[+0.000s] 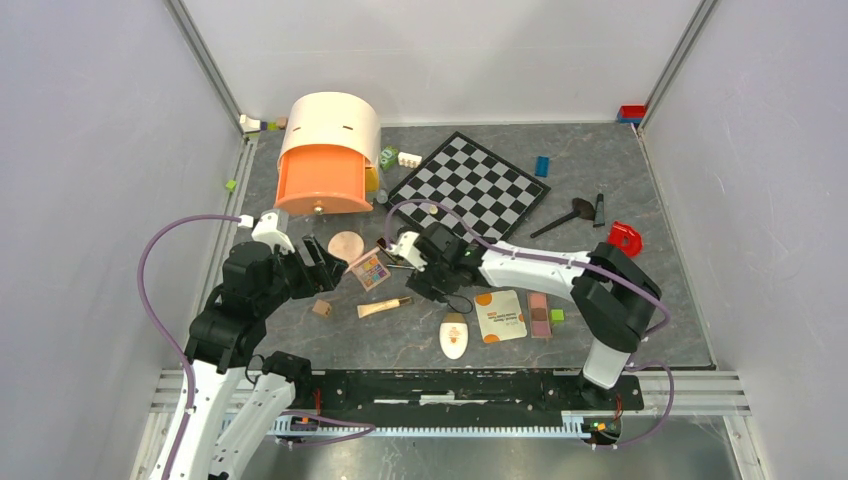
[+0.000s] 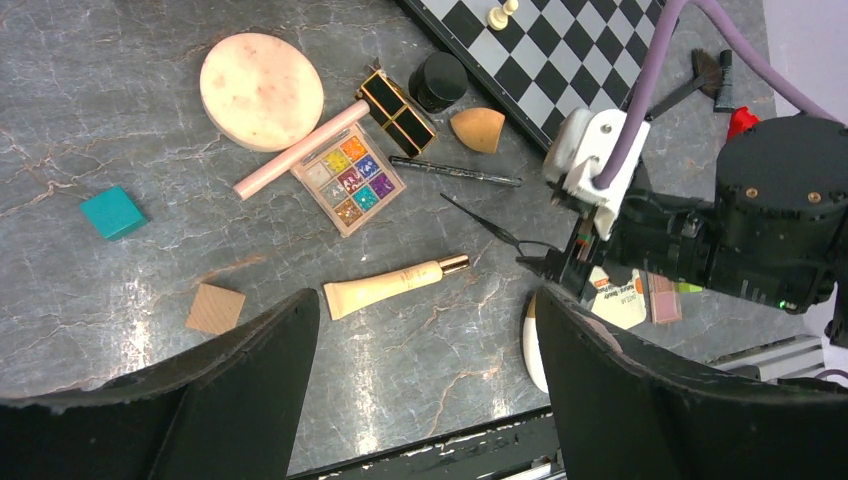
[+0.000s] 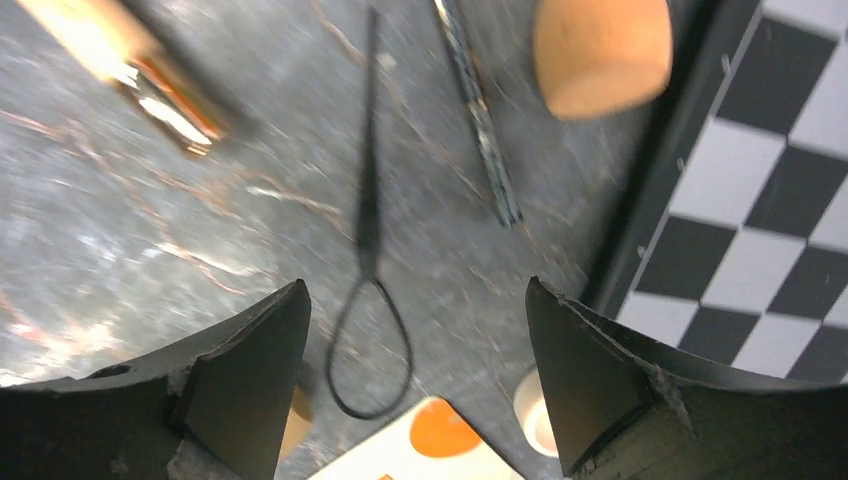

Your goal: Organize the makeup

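A cream tube with a gold cap [image 2: 385, 290] lies flat on the grey table, below the glitter palette [image 2: 350, 180] in the left wrist view. A pink stick [image 2: 300, 150] borders the palette, with a round pink disc [image 2: 262, 92] close by. Black-and-gold cases [image 2: 398, 110], a dark pencil [image 2: 455, 172] and a tan sponge [image 2: 478, 130] lie to the right. My right gripper stands open above the thin black looped tool [image 3: 369, 230], touching nothing visible. My left gripper is open and empty, left of the palette in the top view.
The white cabinet [image 1: 330, 120] has its orange drawer [image 1: 322, 185] pulled out at the back left. A chessboard [image 1: 465, 185] occupies the back middle. A white card [image 1: 500, 316] and a pink palette [image 1: 539, 315] lie at the front.
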